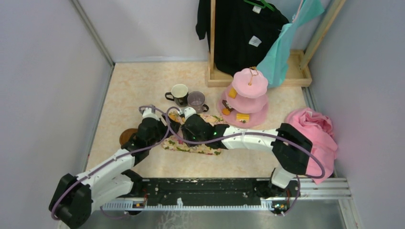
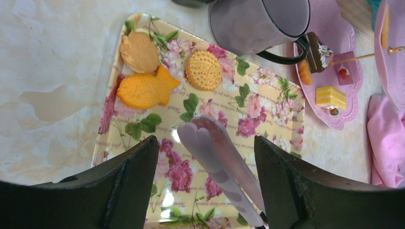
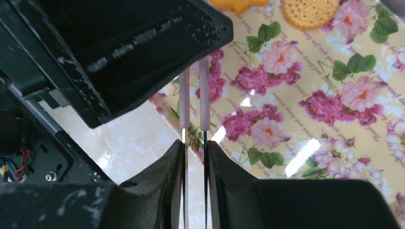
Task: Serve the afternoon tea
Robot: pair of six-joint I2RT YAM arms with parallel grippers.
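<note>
My left gripper is open over the floral tray (image 2: 267, 119), with the lavender tips of metal tongs (image 2: 212, 167) between its spread fingers, apparently untouched. My right gripper is shut on the tongs, whose tips run under the left gripper's body in the right wrist view. The tray carries a fish-shaped pastry (image 2: 141, 90), a round biscuit (image 2: 203, 69) and a shell-like pastry (image 2: 138, 52). A pink tiered stand (image 1: 248, 102) at the right holds cakes and pastries.
Two mugs, one black and cream (image 1: 179, 93), one grey (image 1: 196, 100), stand behind the tray. A brown round board (image 1: 127, 136) lies left, pink cloth (image 1: 310, 143) right. A wooden rack (image 1: 301, 71) with garments occupies the back.
</note>
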